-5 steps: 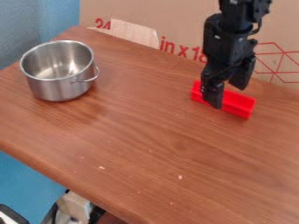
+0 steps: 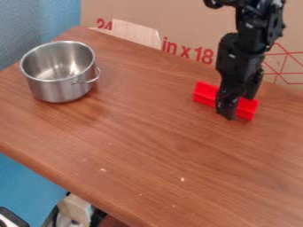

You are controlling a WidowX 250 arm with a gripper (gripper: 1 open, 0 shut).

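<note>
A bright red block (image 2: 206,94) lies on the wooden table (image 2: 142,160) toward the back right. My black gripper (image 2: 236,101) is down over it, its fingers open and at the block, partly hiding it. Whether they touch it, I cannot tell. A steel pot (image 2: 59,71) with a wire handle stands at the left of the table.
A cardboard panel (image 2: 166,18) with red print stands along the back edge. The table's middle and front are clear. Its left edge drops off to a blue surface (image 2: 24,160).
My gripper has moved a little to the right and down along the red block. The block and pot look unmoved.
</note>
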